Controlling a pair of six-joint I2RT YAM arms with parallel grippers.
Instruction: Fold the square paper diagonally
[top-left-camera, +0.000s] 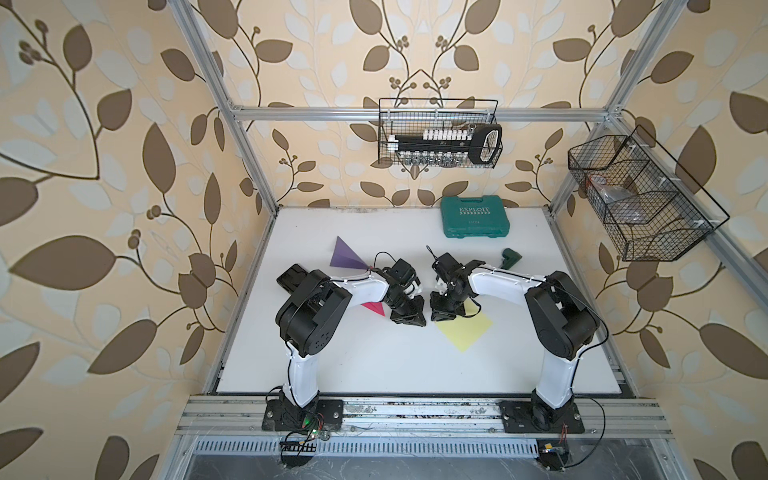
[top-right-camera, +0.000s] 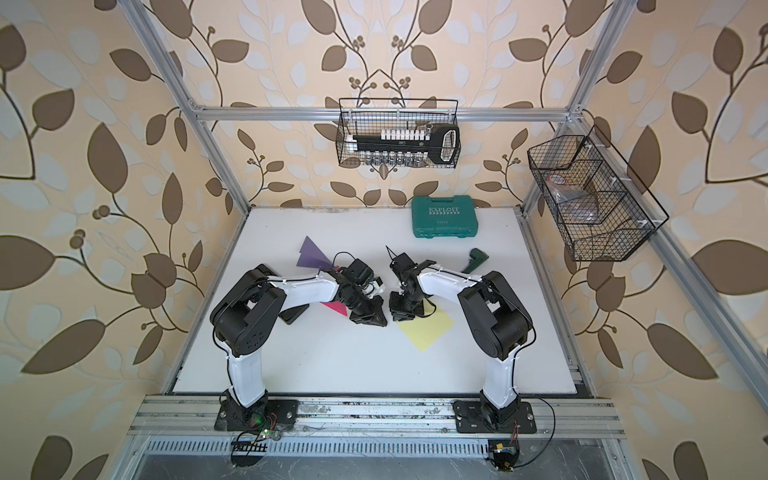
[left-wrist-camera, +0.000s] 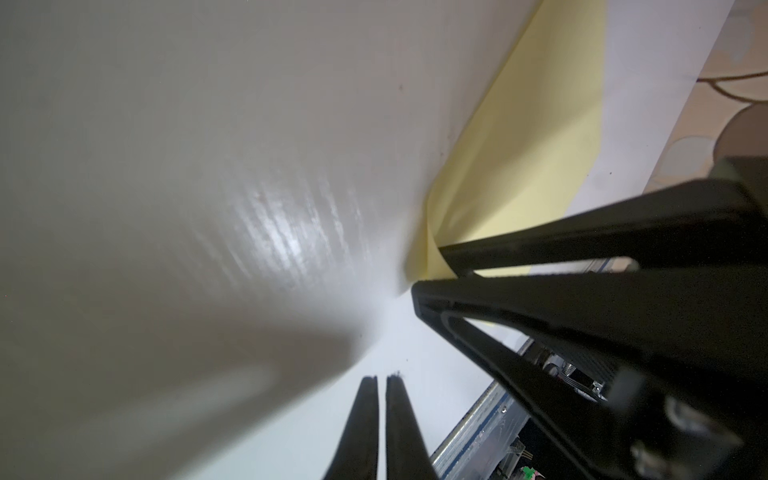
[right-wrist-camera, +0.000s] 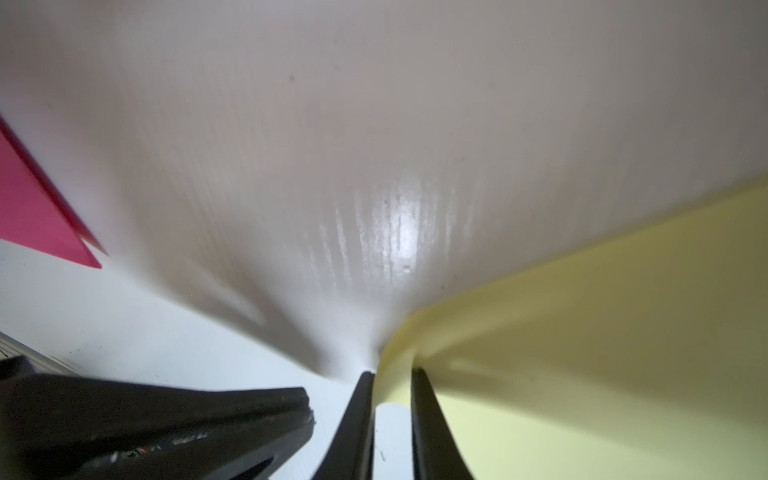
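The yellow paper (top-left-camera: 464, 332) lies mostly opened out on the white table, with a curled corner near both grippers. In the right wrist view the yellow paper (right-wrist-camera: 608, 336) bends at that corner beside the tips of my right gripper (top-left-camera: 438, 316), which are a little apart. My left gripper (top-left-camera: 412, 318) is low to the left of the paper; in the left wrist view a black finger of the other arm crosses the curled paper (left-wrist-camera: 520, 160). Whether either gripper grips the paper is unclear.
Pink paper (right-wrist-camera: 40, 208) and purple paper (top-left-camera: 348, 256) lie to the left. A green case (top-left-camera: 473, 216) stands at the back, a green object (top-left-camera: 509, 258) at the right, a dark object (top-left-camera: 292, 278) at the left. The front of the table is clear.
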